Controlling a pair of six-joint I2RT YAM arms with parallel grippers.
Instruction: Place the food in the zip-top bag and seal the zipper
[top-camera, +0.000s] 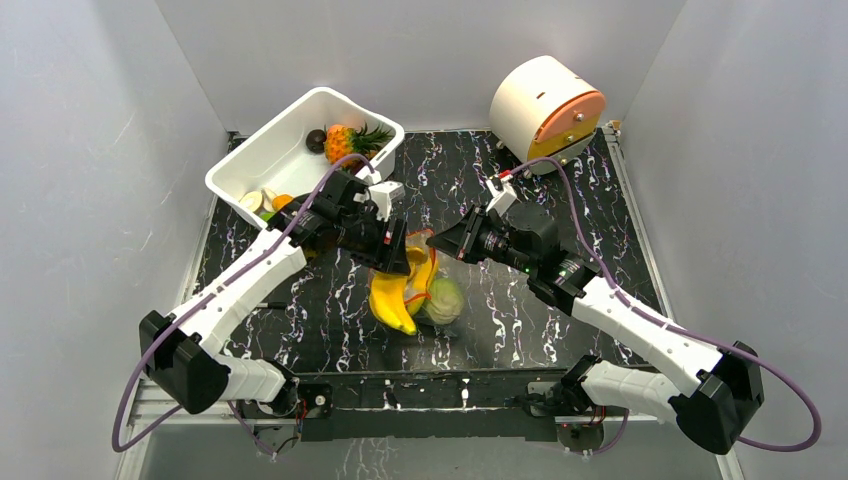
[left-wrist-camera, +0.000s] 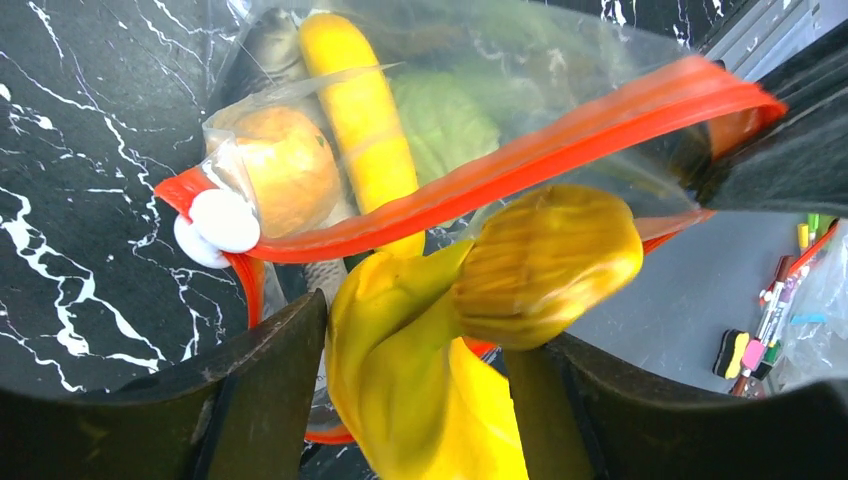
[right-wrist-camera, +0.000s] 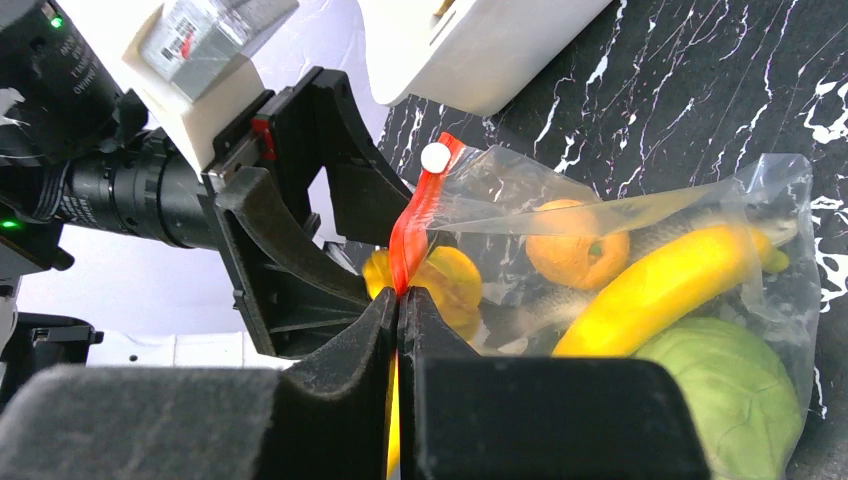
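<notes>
A clear zip bag with red zipper (left-wrist-camera: 600, 120) lies open at centre, holding a banana (left-wrist-camera: 355, 110), an orange fruit (right-wrist-camera: 578, 250), something grey and a cabbage (right-wrist-camera: 720, 390). My left gripper (top-camera: 395, 255) is shut on a banana bunch (left-wrist-camera: 400, 370), which hangs at the bag's mouth, bright yellow with a brownish stem end. My right gripper (top-camera: 437, 243) is shut on the bag's red zipper edge near a white slider (right-wrist-camera: 435, 157), lifting it at the back of the mouth.
A white bin (top-camera: 250, 160) at back left holds a pineapple, an avocado and other food. A cream cylindrical container (top-camera: 530, 90) stands at back right. Bare dark marble lies right of the bag.
</notes>
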